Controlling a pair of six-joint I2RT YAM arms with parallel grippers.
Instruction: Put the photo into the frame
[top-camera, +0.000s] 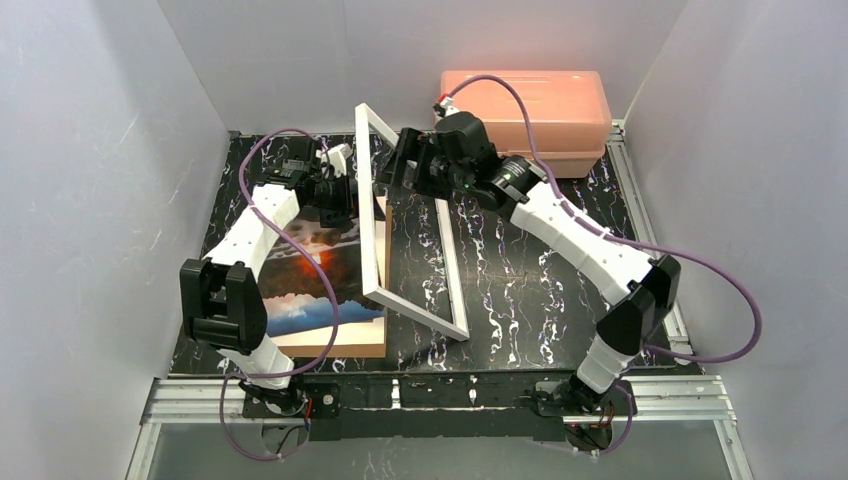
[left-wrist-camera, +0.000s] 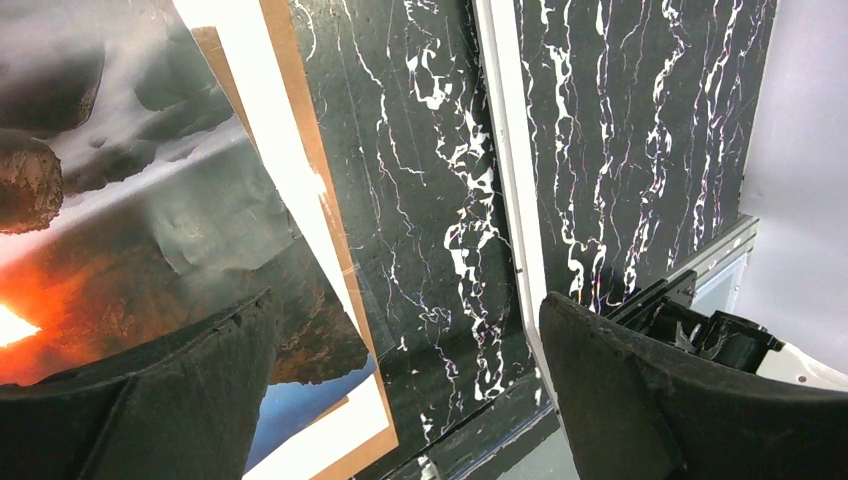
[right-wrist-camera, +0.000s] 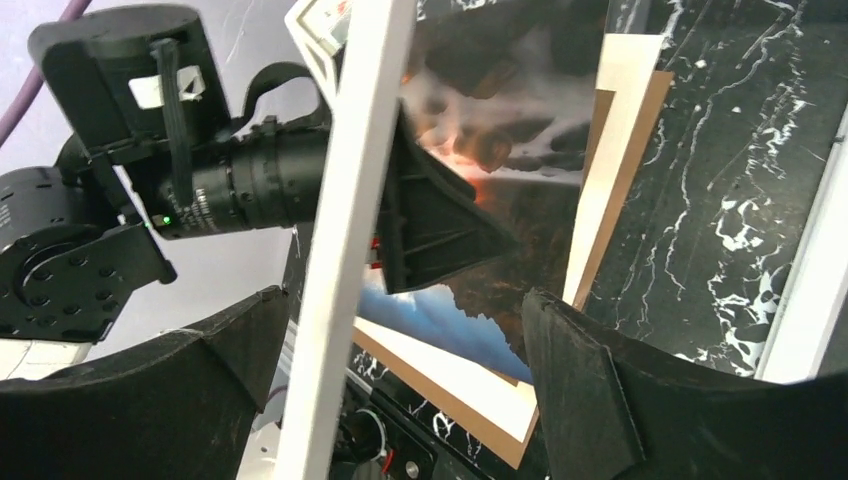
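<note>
The white frame (top-camera: 368, 250) leans tilted over the marble table, its far rail (left-wrist-camera: 505, 130) seen running from top to bottom right of centre in the left wrist view. The photo (top-camera: 310, 280) lies on cream and brown boards (top-camera: 340, 348) at the table's left. My left gripper (top-camera: 335, 195) stands open above the photo's upper right, beside the frame, with nothing between its fingers in its wrist view. My right gripper (top-camera: 405, 165) is open at the frame's upper part; in the right wrist view a white rail (right-wrist-camera: 340, 240) passes between or just beyond its fingers.
A pink box (top-camera: 525, 100) stands at the back right. The table's right part (top-camera: 530, 300) is bare. Grey walls enclose both sides and the back.
</note>
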